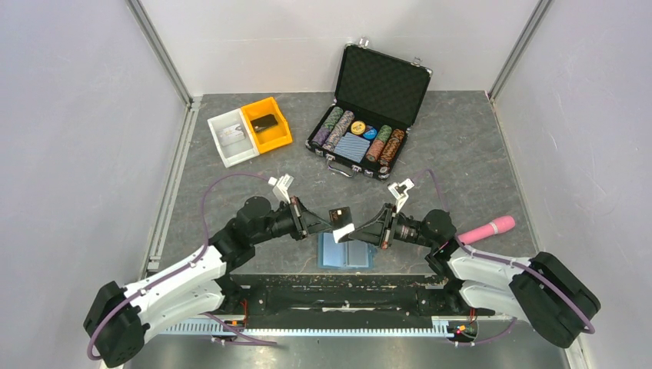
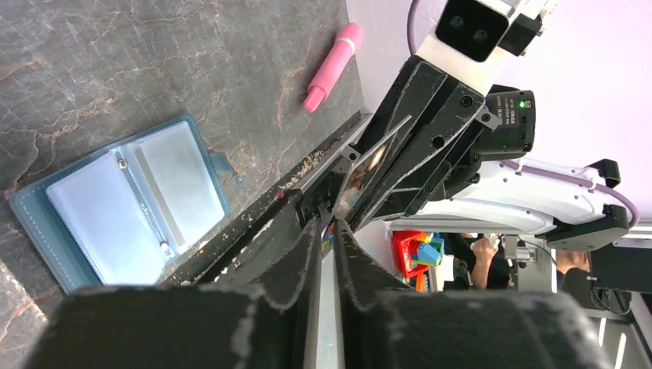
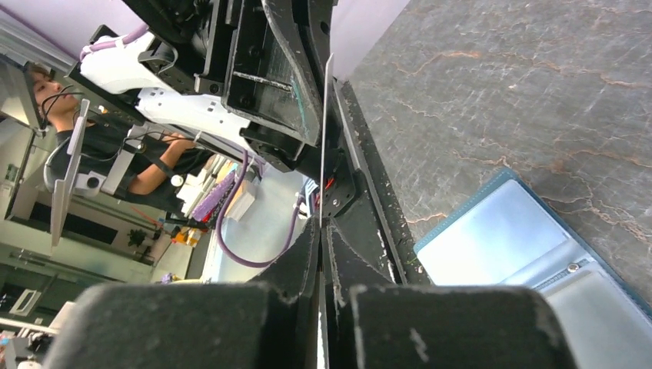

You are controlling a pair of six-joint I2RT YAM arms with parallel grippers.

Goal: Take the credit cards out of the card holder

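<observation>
A dark card [image 1: 339, 216] with a pale part is held roughly flat between my two grippers, seen nearly edge-on in the wrist views. My right gripper is shut on it. My left gripper is at the card's other side, its fingertips close together at it; whether they grip is unclear. The light-blue card holder [image 2: 88, 215] lies open on the table below, with clear sleeves.
A white and yellow two-part box [image 1: 231, 154] stands back left, an open poker-chip case [image 1: 377, 84] back centre. A pink cylinder [image 1: 492, 228] lies at the right. The middle table is mostly clear.
</observation>
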